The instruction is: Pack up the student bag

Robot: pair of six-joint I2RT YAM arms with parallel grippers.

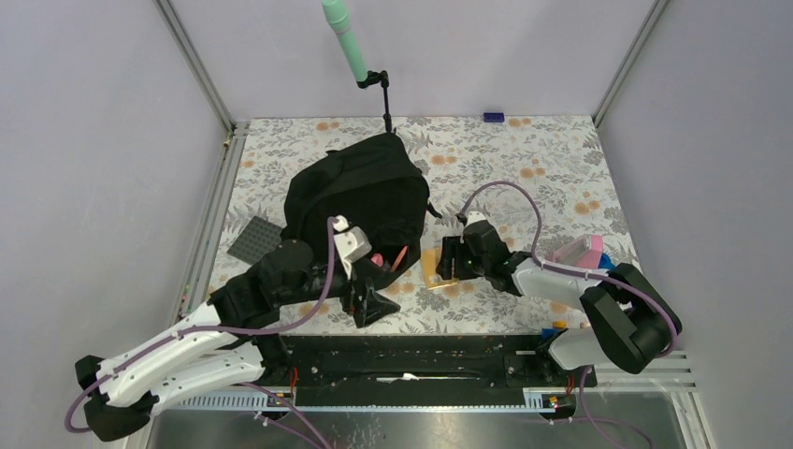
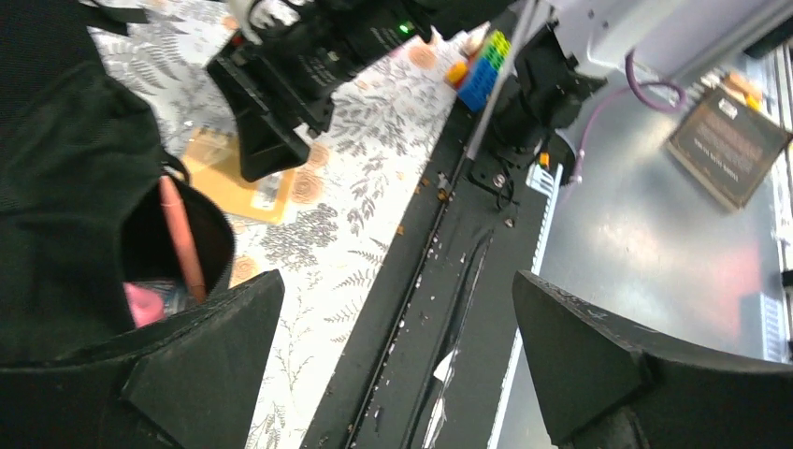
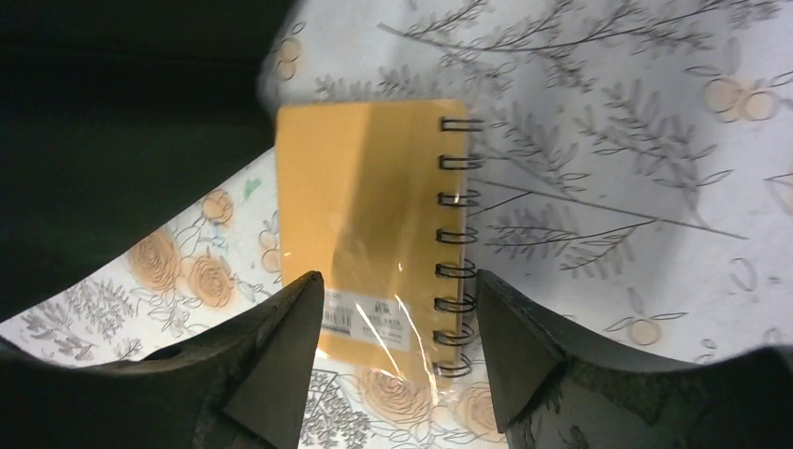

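The black bag [image 1: 351, 178] stands left of centre on the table, its mouth towards the front. Inside its opening an orange pencil-like item [image 2: 182, 238] and something pink [image 2: 144, 304] show. A small yellow spiral notebook [image 3: 369, 224] lies flat on the cloth just right of the bag. Over the notebook's near end is my right gripper, fingers part open, one finger by the spiral edge and the other over the cover; whether they touch it I cannot tell. My left gripper is open and empty, in front of the bag's mouth.
At the right stand a pink box [image 1: 584, 251] and a blue item [image 1: 605, 261], partly behind the right arm. Colourful blocks [image 2: 482, 75] lie at the front right edge. A dark grid mat [image 1: 254, 240] is left of the bag. The back right cloth is clear.
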